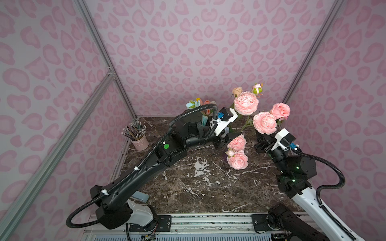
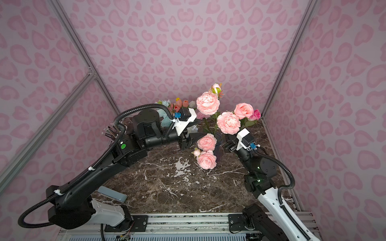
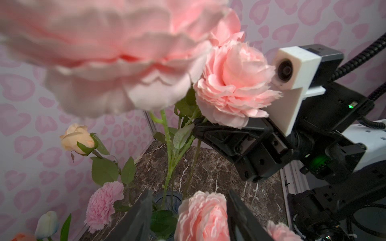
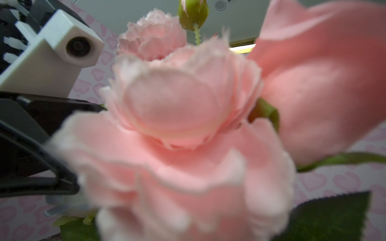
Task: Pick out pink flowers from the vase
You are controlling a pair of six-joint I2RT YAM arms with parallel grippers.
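My left gripper [image 1: 232,137] is at the vase's left side, its fingers apart. In the left wrist view a pink bloom [image 3: 203,217] shows between those fingers, with no visible grip on it. My right gripper [image 2: 228,143] is shut just under a pink bloom [image 2: 228,122]. In the left wrist view its fingertips are beside the stems, and whether a thin stem is pinched cannot be made out. Pink blooms include a tall one [image 1: 246,103], a rose [image 1: 280,110] and two low ones [image 1: 238,161]. The dark vase [image 3: 170,198] is mostly hidden.
Behind my left arm stand blue and orange flowers [image 2: 177,105]. A pink cup of brushes [image 1: 140,143] is at the left. A peach bud [image 3: 76,138] and a pink carnation [image 3: 103,206] are near the vase. The front of the marble table [image 1: 201,196] is clear except for a blue-grey flat object at the left.
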